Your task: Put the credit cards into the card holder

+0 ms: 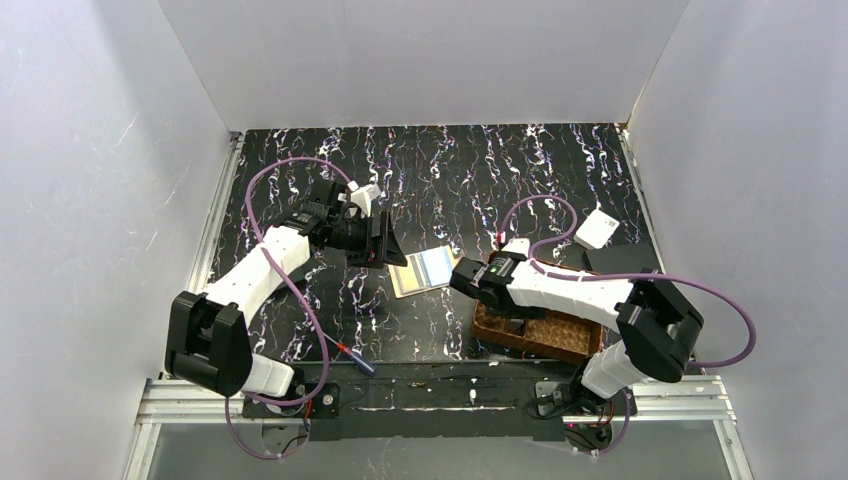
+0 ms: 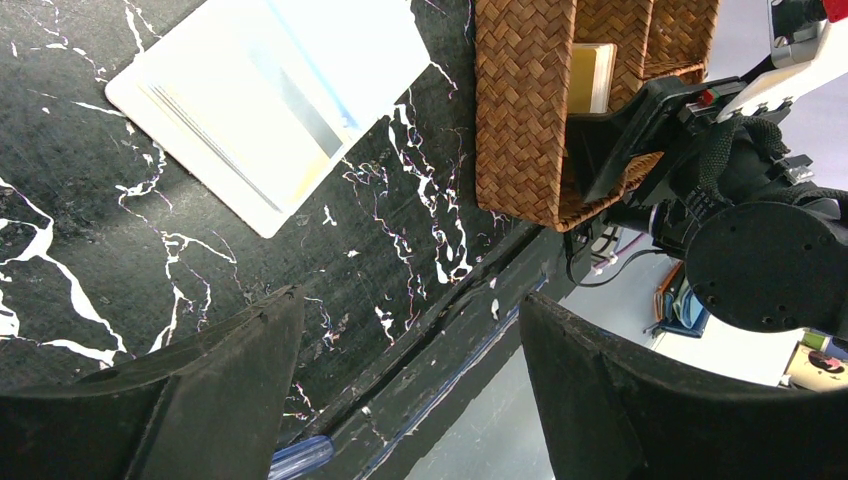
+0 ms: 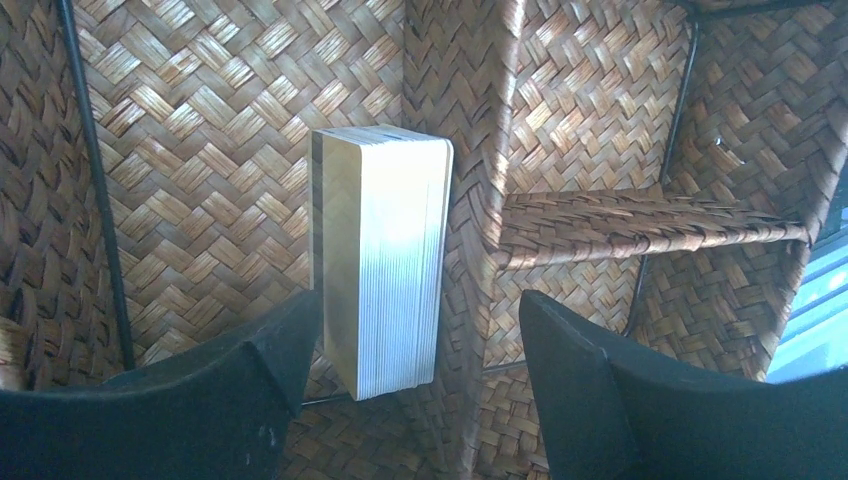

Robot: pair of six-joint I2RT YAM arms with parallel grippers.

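Note:
A stack of cards [image 3: 400, 260] with pale edges stands upright in a compartment of the woven basket, beside a partition. The left wrist view also shows the stack [image 2: 591, 78]. My right gripper is open over the basket. Its fingers [image 3: 262, 375] are wide apart on the near side of the stack. What looks like the card holder [image 1: 424, 271], a flat piece with pale blue and yellowish panels, lies on the dark table left of the basket. My left gripper stands open above the table near the holder, nothing between its fingers.
The brown woven basket [image 1: 567, 340] sits at the front right, divided by inner walls. Behind it are a white box [image 1: 597, 229] and a dark panel [image 1: 620, 259]. A blue-handled tool [image 1: 357, 361] rests at the front edge. The table's back edge is bare.

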